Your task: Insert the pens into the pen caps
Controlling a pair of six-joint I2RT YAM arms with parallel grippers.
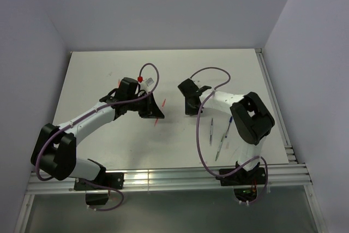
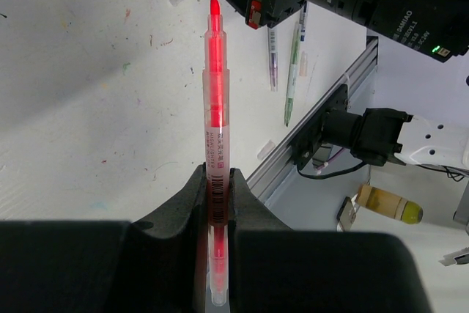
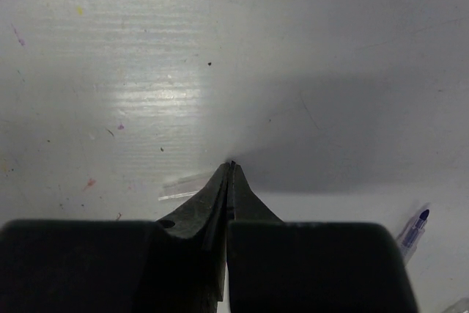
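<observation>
My left gripper is shut on a pink pen (image 2: 216, 130), held upright in its own view with the red tip bare at the top. My right gripper is shut and low over the table, nothing visible between its fingertips; a clear cap (image 3: 183, 187) lies just beside and partly behind them. A purple pen (image 3: 412, 234) lies to the right in that view. In the top view the right gripper (image 1: 192, 111) is right of the pink pen (image 1: 163, 103).
More pens (image 1: 211, 132) and a green pen (image 2: 292, 78) lie on the right part of the table. Another reddish pen (image 1: 119, 83) is partly hidden behind the left arm. The front middle is clear.
</observation>
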